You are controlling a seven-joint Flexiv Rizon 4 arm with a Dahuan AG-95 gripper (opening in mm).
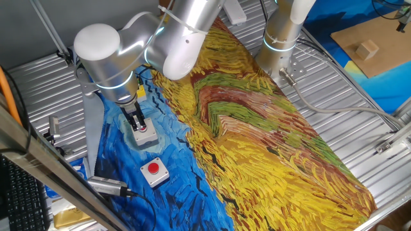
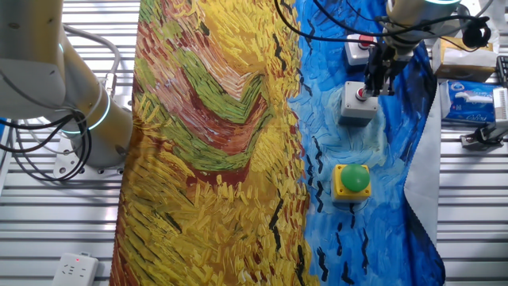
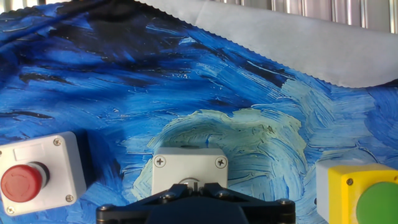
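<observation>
My gripper (image 1: 139, 126) points down over a grey-white button box (image 1: 146, 136) on the blue part of the cloth. In the wrist view its fingertips come together in front of the box (image 3: 189, 160), and the fingers look shut. Red from the box's button (image 2: 363, 94) shows beside the fingers in exterior view 2. The fingers mostly hide this button in the wrist view, so contact is not clear. A second white box with a red button (image 3: 22, 182) lies to the left there. On the right is a yellow box with a green button (image 3: 379, 204).
The painted cloth (image 1: 257, 147) covers the table's middle, its yellow half clear. My own arm's base (image 1: 275, 54) stands at the back. A cabled metal device (image 1: 108, 186) lies near the cloth's left edge, and a metal frame bar crosses the left foreground.
</observation>
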